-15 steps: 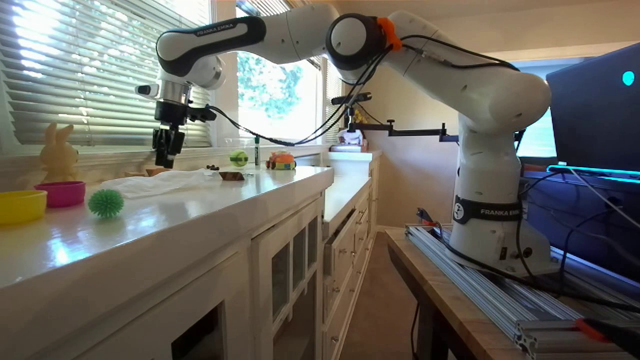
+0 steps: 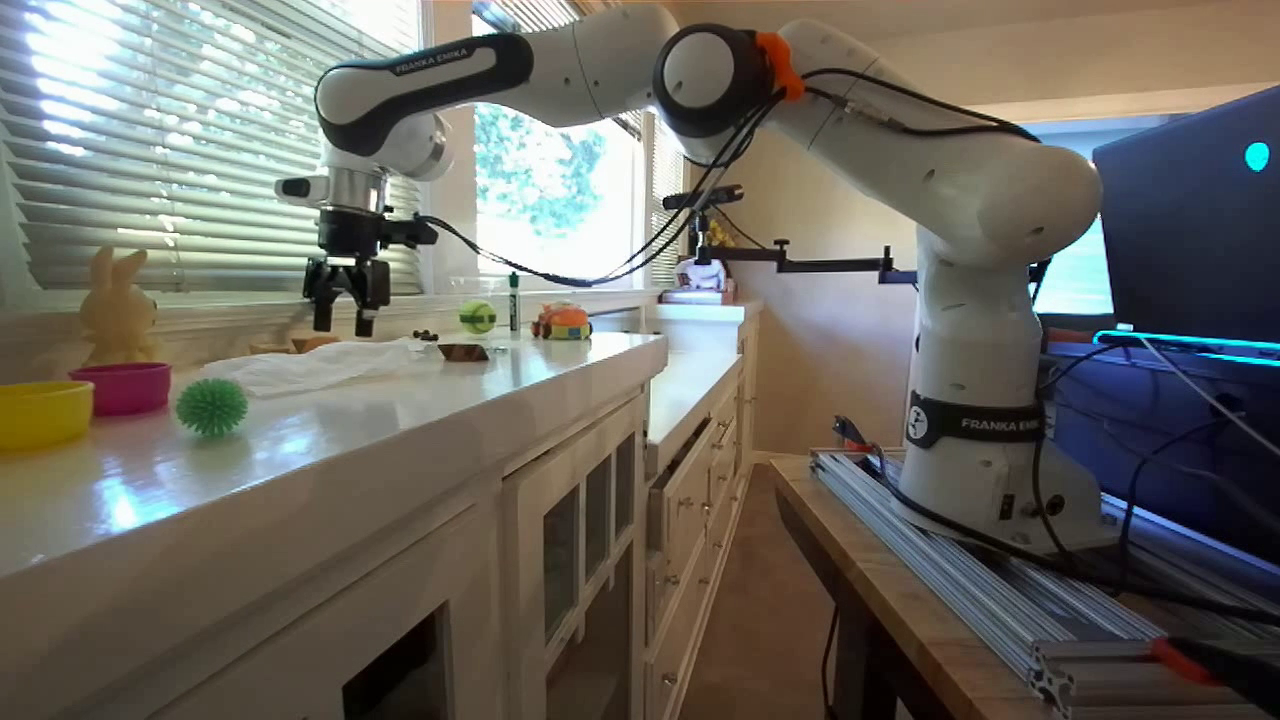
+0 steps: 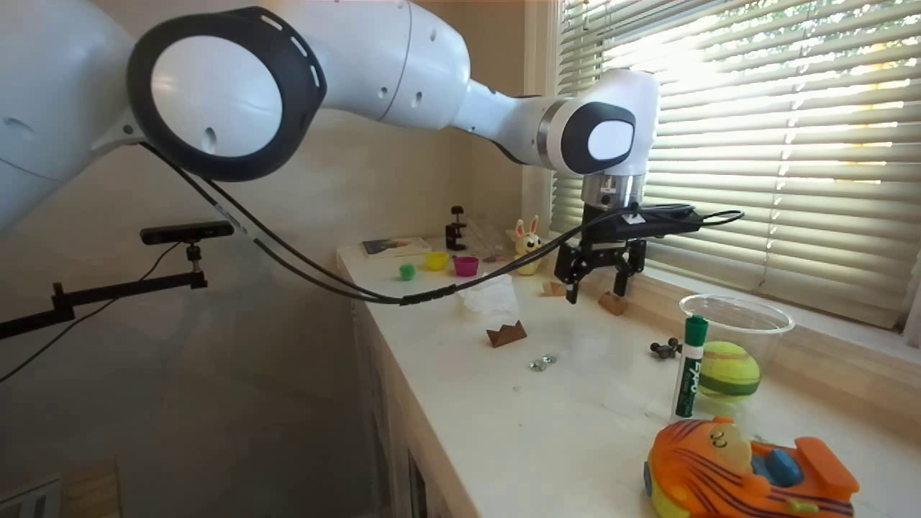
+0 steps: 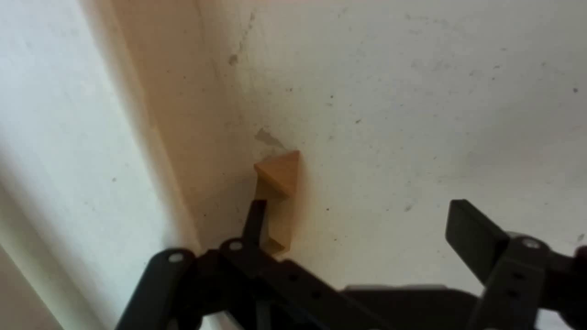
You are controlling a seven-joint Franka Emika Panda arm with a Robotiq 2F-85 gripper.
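Above the white counter [image 2: 396, 384], near the window side, my gripper [image 2: 343, 324] points downward with its fingers spread and nothing held. A small brown wooden block [image 4: 281, 171] with a notched shape lies on the counter, close to the back ledge. In the wrist view it is just beyond the left finger, which hides part of it; the right finger stands well apart over bare counter. Exterior view 2 shows this block [image 3: 613, 303] below the gripper [image 3: 596, 292], with a gap between fingertips and counter.
Another brown notched block [image 3: 506, 334], a white cloth [image 3: 488, 298], clear glassy pieces [image 3: 542, 363] and a pink cup [image 3: 466, 266] lie around. A marker [image 3: 688, 371], a clear cup [image 3: 736, 312] and an orange toy car [image 3: 742, 470] stand nearer that camera. Mid-counter is mostly free.
My gripper has opened its fingers, so both now show side by side in exterior view 1. It has shifted slightly right there. The counter objects look unmoved.
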